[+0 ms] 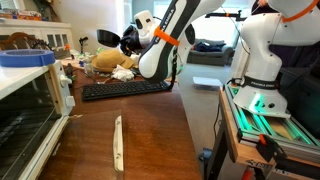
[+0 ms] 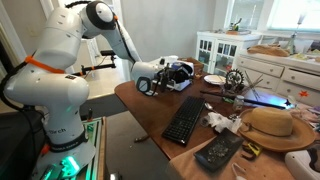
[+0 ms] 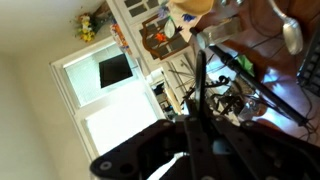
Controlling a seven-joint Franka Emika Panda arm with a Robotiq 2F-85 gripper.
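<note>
In exterior view 1 my gripper (image 1: 131, 42) hangs above the far part of the table, shut on a dark, rounded, pan-like object (image 1: 107, 38) that sticks out to its left. Exterior view 2 has the same dark object (image 2: 183, 71) at the end of the arm, near the table's far left. Seen from the wrist, a narrow black piece (image 3: 200, 80) rises from between the fingers, and the rest of its shape is hard to make out. Fine detail of the grip is hidden by the dark fingers.
A black keyboard (image 2: 184, 121) lies on the brown table, with a straw hat (image 2: 267, 125) and a dark flat box (image 2: 218, 151) on its far side. A wooden strip (image 1: 118, 145) lies nearer exterior view 1. Much of the near tabletop is bare.
</note>
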